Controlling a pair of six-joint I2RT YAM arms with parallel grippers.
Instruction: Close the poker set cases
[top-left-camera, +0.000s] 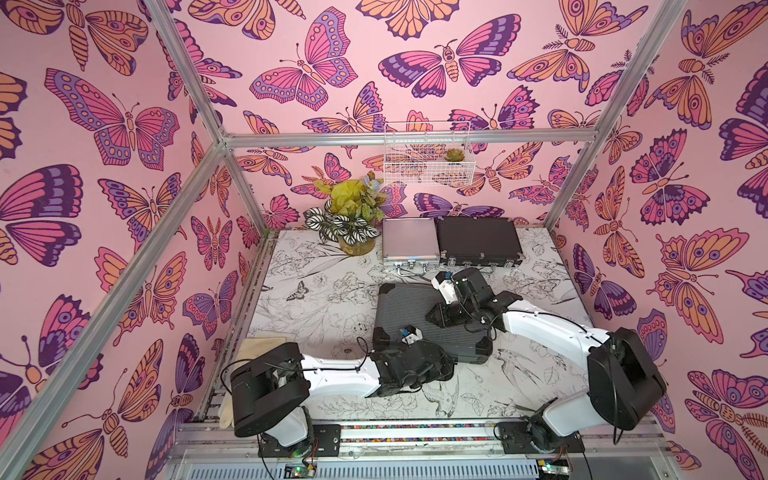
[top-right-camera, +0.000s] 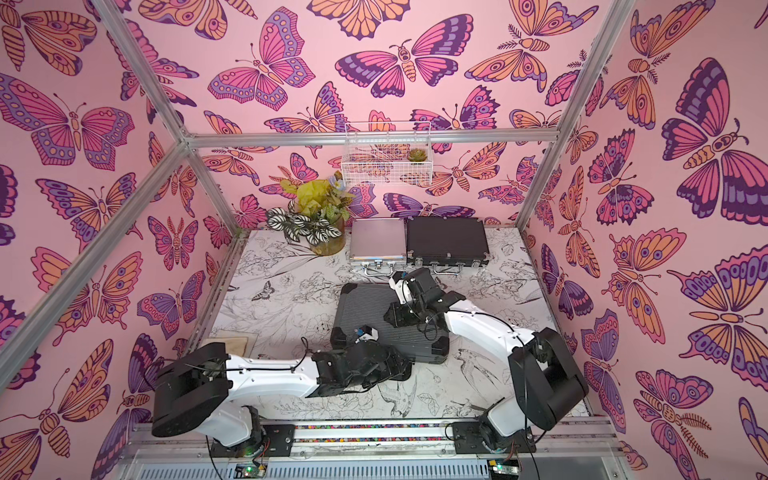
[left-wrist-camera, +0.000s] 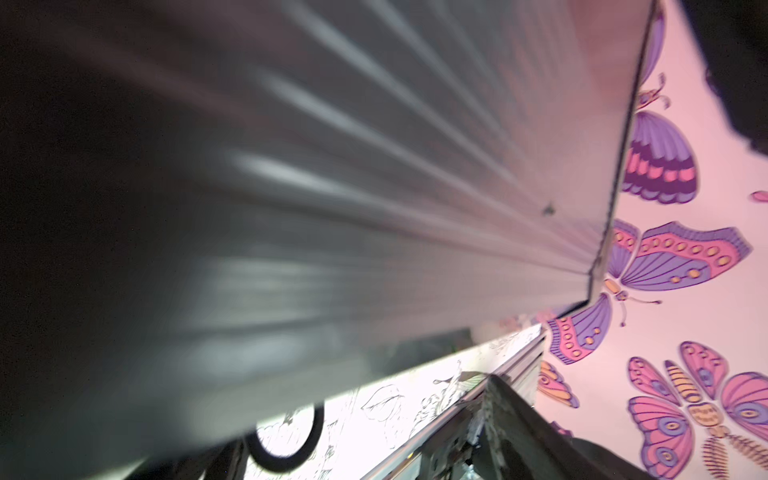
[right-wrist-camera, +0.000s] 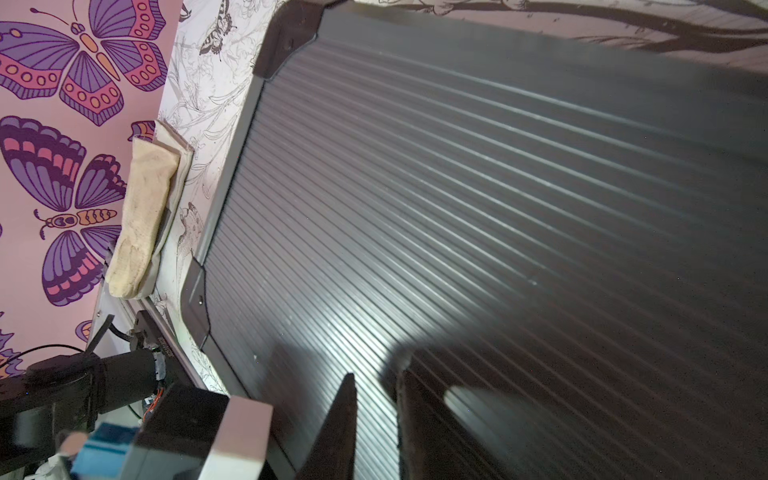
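The black ribbed case (top-left-camera: 408, 300) lies flat with its lid down in the middle of the table. My right gripper (top-left-camera: 437, 317) points down onto that lid; in the right wrist view its fingers (right-wrist-camera: 340, 432) are close together over the ribs, a narrow gap between them, and nothing held shows. Low at the case's front side is my left gripper (top-left-camera: 449, 370), open; its fingers (left-wrist-camera: 512, 424) stand wide apart in the left wrist view, where the case's blurred side (left-wrist-camera: 400, 240) fills much of the picture. My left arm hides the case's front edge and latches from above.
At the back stand a silver case (top-left-camera: 410, 238) and another black case (top-left-camera: 480, 238), both with lids down. A potted plant (top-left-camera: 356, 245) is to their left. A beige cloth (right-wrist-camera: 144, 216) lies at the left edge. Table right of the case is clear.
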